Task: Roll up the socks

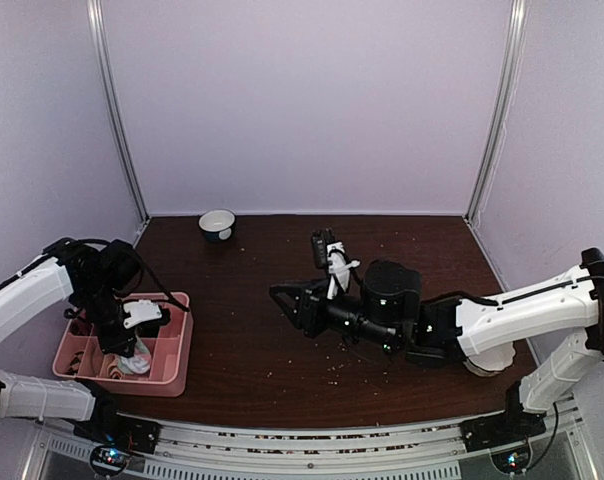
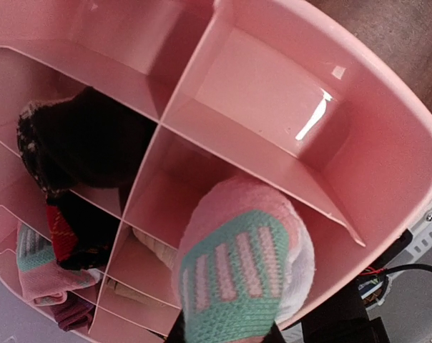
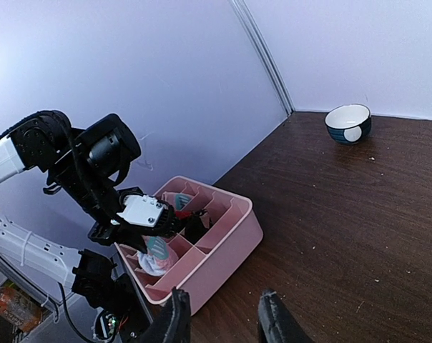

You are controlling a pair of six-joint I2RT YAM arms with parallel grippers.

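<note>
A rolled pink, white and teal sock pair sits at a front compartment of the pink divided box. My left gripper points down over it, with a dark fingertip on each side of the roll; whether they still press on it cannot be made out. From above, the sock roll shows partly under the left arm. Out over the middle of the table, my right gripper stands open, nothing between its fingers.
Other socks fill several compartments, among them a black pair and a pink and teal one. One corner compartment is empty. A bowl stands at the back; a white dish lies by the right arm. The table's centre is dotted with small pale crumbs.
</note>
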